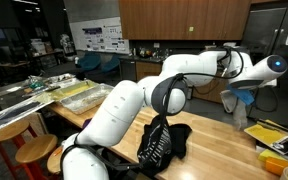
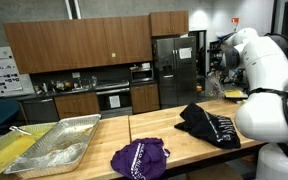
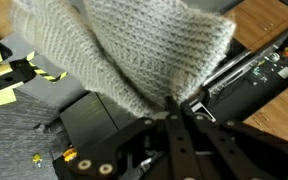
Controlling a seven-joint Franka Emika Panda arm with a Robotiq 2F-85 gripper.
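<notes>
A pale beige knitted cloth (image 3: pixel 134 45) fills much of the wrist view. My gripper is shut on a bunched part of it, and its fingertips are partly hidden by the fabric. In exterior view 1 the gripper (image 1: pixel 241 98) is above the right part of the wooden table (image 1: pixel 209 145), with the cloth (image 1: pixel 239 117) hanging below it. Whether the cloth's lower edge touches the table cannot be told. A black cloth (image 1: pixel 162 140) lies crumpled nearer the robot's base. Exterior view 2 shows a crumpled purple cloth (image 2: pixel 141 160) on the table.
Yellow items (image 1: pixel 272 135) and a yellow container (image 1: pixel 280 163) crowd the table's right end. Metal trays (image 2: pixel 64 143) sit at the other side. Bare tabletop lies between the black cloth and the yellow items. Stools (image 1: pixel 32 150) stand at the left.
</notes>
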